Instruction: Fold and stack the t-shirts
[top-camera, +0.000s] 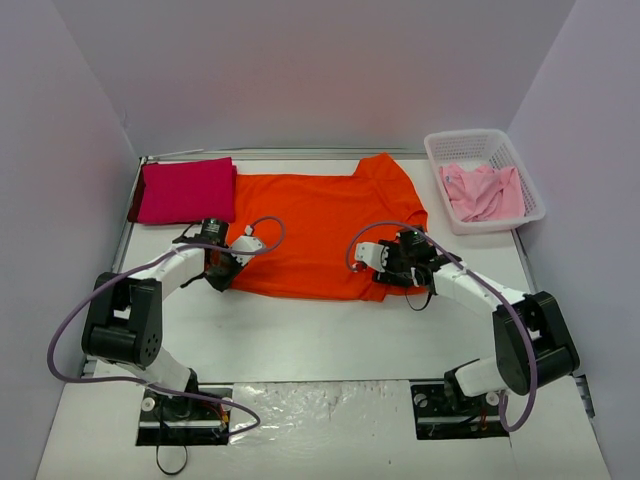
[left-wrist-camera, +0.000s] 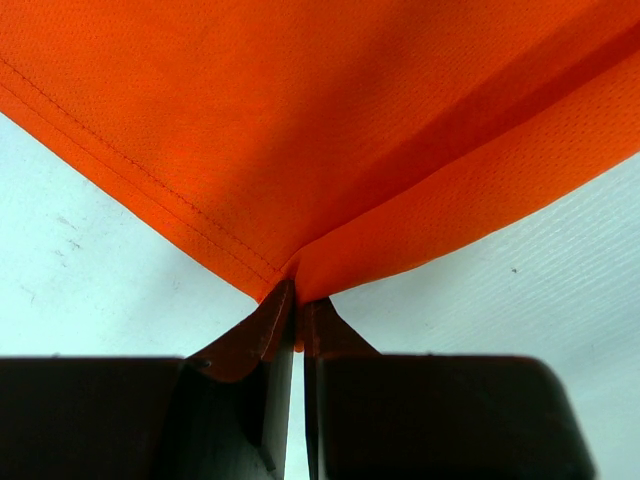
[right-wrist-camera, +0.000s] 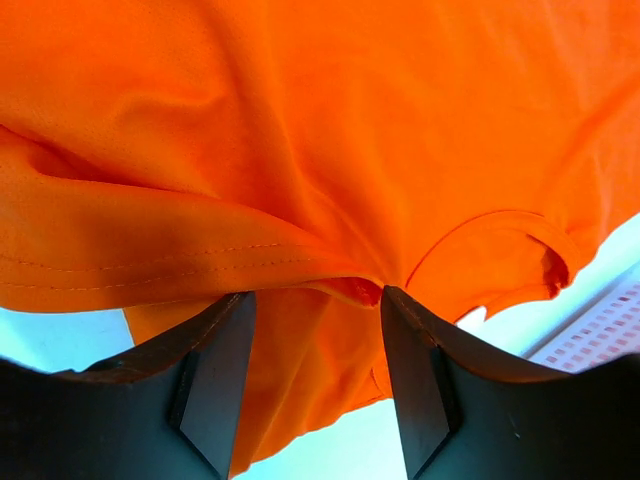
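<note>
An orange t-shirt (top-camera: 310, 210) lies spread across the middle of the white table. My left gripper is shut on a corner of the shirt at its front-left, with a rolled edge running from it. My right gripper hangs open over the shirt's right part, where a hemmed fold crosses between its fingers; the collar (right-wrist-camera: 490, 222) shows to its right in the right wrist view. A folded red t-shirt (top-camera: 185, 190) lies at the back left.
A white basket (top-camera: 535, 208) holding pink cloth (top-camera: 480, 192) stands at the back right. The front of the table (top-camera: 300, 345) is bare. Walls bound the table at the back and both sides.
</note>
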